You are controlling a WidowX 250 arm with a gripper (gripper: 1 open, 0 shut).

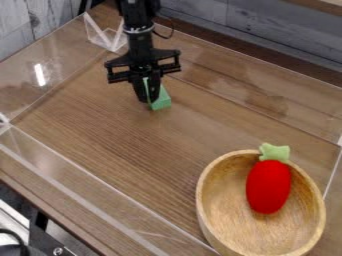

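Note:
My black gripper (144, 84) is low over the wooden table at the upper middle, its fingers closed on a small green block (159, 99) that lies mostly behind and below them. Whether the block rests on the table is hard to tell.
A wooden bowl (222, 218) at the lower right holds a red plush vegetable (269, 184) with a green top. The table (107, 160) is clear at the left and middle. Grey plank walls (267, 30) bound the back.

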